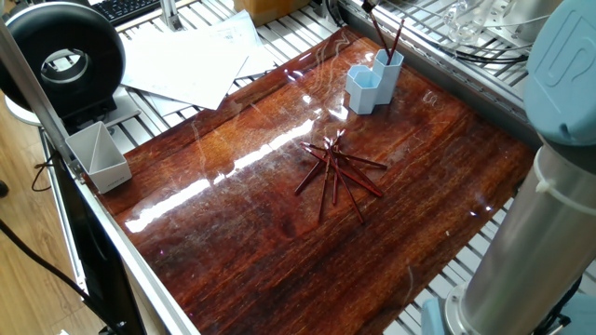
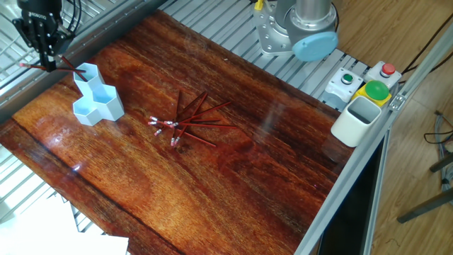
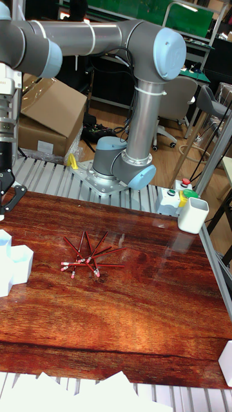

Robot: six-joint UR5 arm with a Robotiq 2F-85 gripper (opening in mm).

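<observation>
Pale blue hexagonal cups (image 2: 110, 103) stand joined together near a table edge, upright. Above them, my gripper (image 2: 48, 65) points down and is shut on a dark red pencil (image 2: 32, 66), whose other end reaches over the rear cup. In exterior view 1 this held pencil (image 1: 381, 32) slants down to the cup's rim; whether its tip is inside is hard to tell. Another pencil (image 1: 396, 42) leans in the same cup. Mid-table lies a loose, crossing pile of several red pencils (image 1: 337, 175). Only part of the gripper (image 3: 8, 200) shows at the left of exterior view 3.
A white open container (image 2: 356, 122) stands at a table corner beside the button boxes (image 2: 377, 90). Another white box (image 1: 100, 158) is at the left edge in exterior view 1. Papers (image 1: 191, 60) lie off the table. Wide stretches of the wooden tabletop (image 2: 233, 191) are bare.
</observation>
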